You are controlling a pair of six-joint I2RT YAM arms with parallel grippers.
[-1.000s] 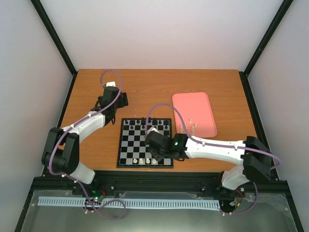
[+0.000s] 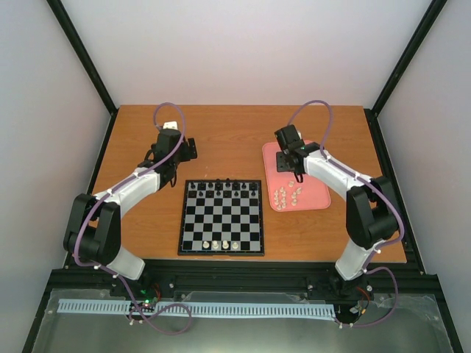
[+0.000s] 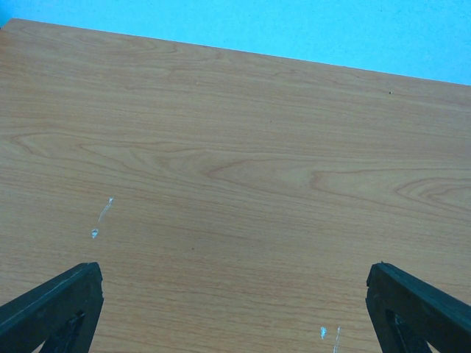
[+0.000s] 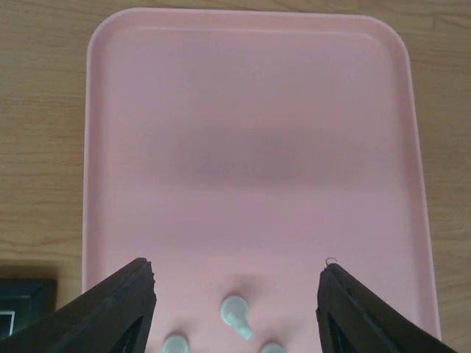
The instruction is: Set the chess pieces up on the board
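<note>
The chessboard lies in the middle of the table, with black pieces along its far side and a few white pieces on its near row. Several loose white pieces lie in the near part of the pink tray. My right gripper hangs over that tray, its fingers apart; between and below them a white piece lies on its side on the tray. Above bare wood at the far left of the table, my left gripper is open and empty.
The tray's far part is bare. A dark corner of the board edge shows left of the tray in the right wrist view. Open wood surrounds the left gripper and fills the back middle.
My right arm has swung from over the board's near right side to over the tray, rightward and away from the front edge. The left arm looks still.
</note>
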